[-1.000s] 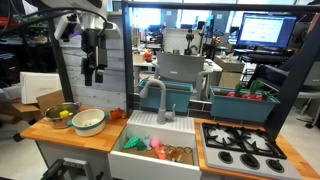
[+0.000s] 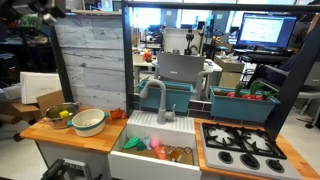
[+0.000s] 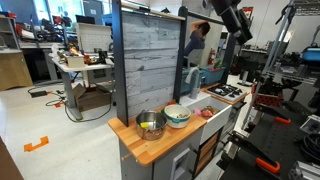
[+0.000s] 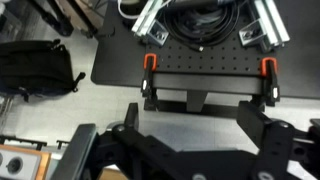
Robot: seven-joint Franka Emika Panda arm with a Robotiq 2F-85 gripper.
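In the wrist view my gripper stands open, its dark fingers far apart at the lower edge and only floor between them. It is above the front of the black mounting table (image 4: 205, 80), away from the counter. On the counter's left end sit a white bowl (image 2: 88, 122) and a metal pot (image 3: 151, 124) with something yellow inside. A reddish-orange item (image 2: 117, 114) lies beside the bowl. The sink basin (image 2: 133, 157) holds a green item (image 2: 135, 142) and several other colourful things. The arm is partly cut off at the upper left of exterior view 1.
A grey tap (image 2: 160, 100) rises behind the sink. To its right is a stove (image 2: 240, 148), with a teal basket (image 2: 240, 106) of produce behind it. Orange-handled clamps (image 4: 150, 66) and a coiled cable (image 4: 205, 20) are on the mounting table.
My arm has swung left and towards the camera in exterior view 1, away from above the bowl and pot. The things on the counter have not moved.
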